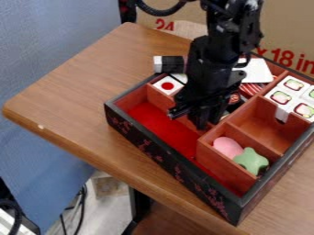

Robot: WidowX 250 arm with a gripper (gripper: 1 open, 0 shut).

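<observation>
The black gripper [190,112] points down into a black box [160,147] with red compartments, over its left-middle part. Whether its fingers are open or shut, or hold anything, is hidden by its dark body. A white piece with a red dot [168,84] sits at the back left. A pink piece [229,146] and a green piece [251,161] share a front compartment. White tiles [291,96] lie at the right.
The wooden table [80,101] is clear left of the box. A cardboard box [285,41] stands behind. A white card [255,71] and red striped items lie at the back of the box.
</observation>
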